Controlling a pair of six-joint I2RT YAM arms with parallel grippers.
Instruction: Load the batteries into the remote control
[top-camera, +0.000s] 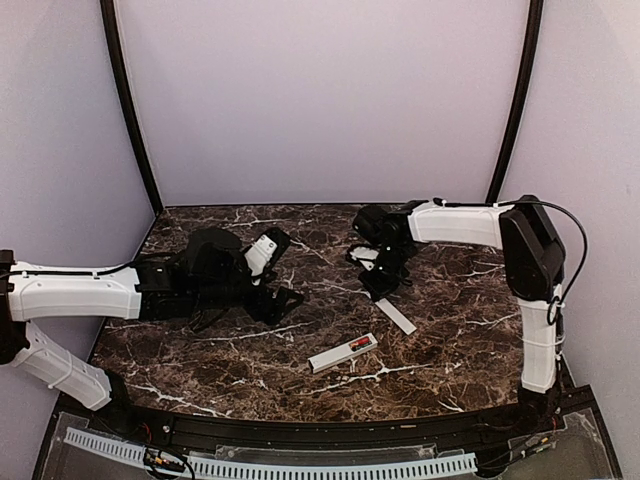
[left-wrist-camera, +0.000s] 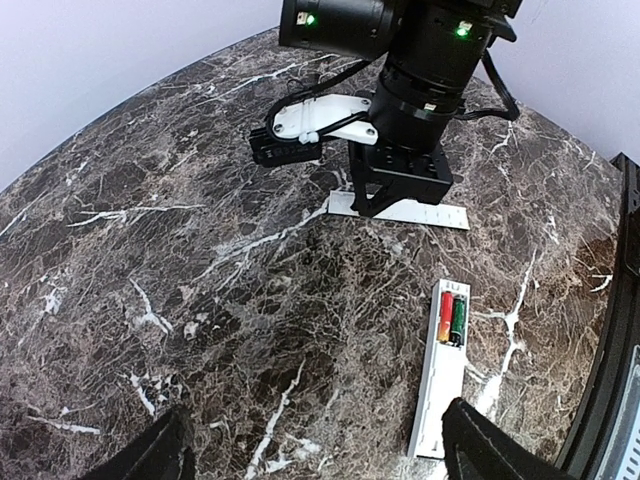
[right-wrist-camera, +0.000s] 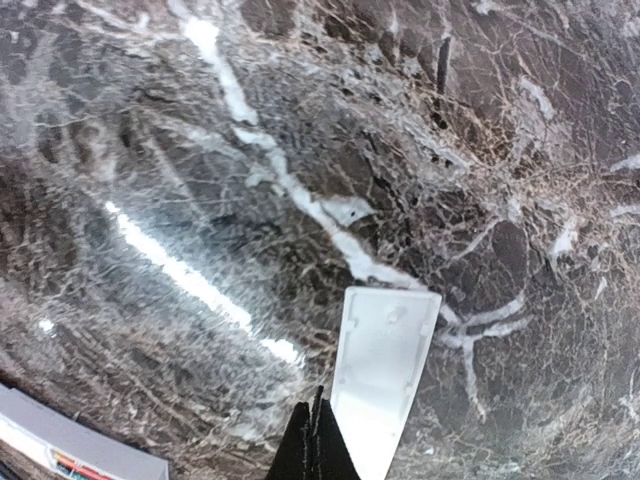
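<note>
The white remote (top-camera: 330, 358) lies on the marble table, front centre, with a red and a green battery (left-wrist-camera: 446, 316) in its compartment at one end. Behind it to the right is the white battery cover (right-wrist-camera: 380, 350), lying flat. My right gripper is shut over the cover's far end, nothing visible between its fingertips. My left gripper (top-camera: 285, 305) stands open above the table, left of the remote; its fingers (left-wrist-camera: 488, 450) show at the bottom of the left wrist view.
The marble table (top-camera: 230, 380) is otherwise clear. Walls enclose it at the back and sides, and a dark rail runs along the front edge.
</note>
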